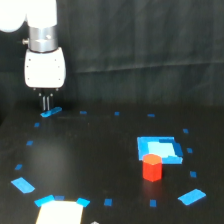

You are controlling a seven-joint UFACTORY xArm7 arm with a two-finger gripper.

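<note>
At the upper left my gripper (46,104) points straight down below its white housing, just above the dark table near the back. Its fingers look close together and are too small to tell whether they are open or shut. A blue strip (52,112) lies by the fingertips, and I cannot tell if they touch it. Far off to the right, a red block (152,168) stands by the front side of a blue open tray (173,160) with a pale floor. The block covers part of the tray's near edge.
Blue tape marks dot the table, with larger light-blue pieces (23,185) at front left and (191,197) front right. A cream-coloured object (60,213) is cut off by the bottom edge. The table's middle is clear.
</note>
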